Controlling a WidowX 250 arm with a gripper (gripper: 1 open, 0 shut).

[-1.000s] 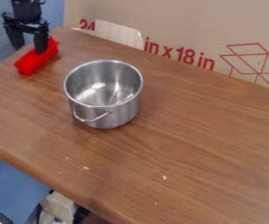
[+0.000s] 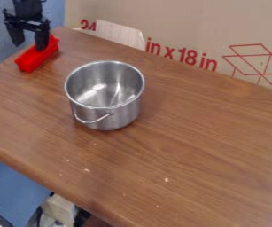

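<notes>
My black gripper is at the top left, open, its dark fingers hanging just above a red oblong object that lies on the wooden table near its left edge. Whether the fingers touch the red object is hard to tell.
A steel pot with a wire handle stands left of centre. The wooden table is clear to the right and front. A cardboard sheet with red print forms the back. Blue floor shows past the left edge.
My gripper and the red object have shifted very slightly at the top left; the pot looks unmoved.
</notes>
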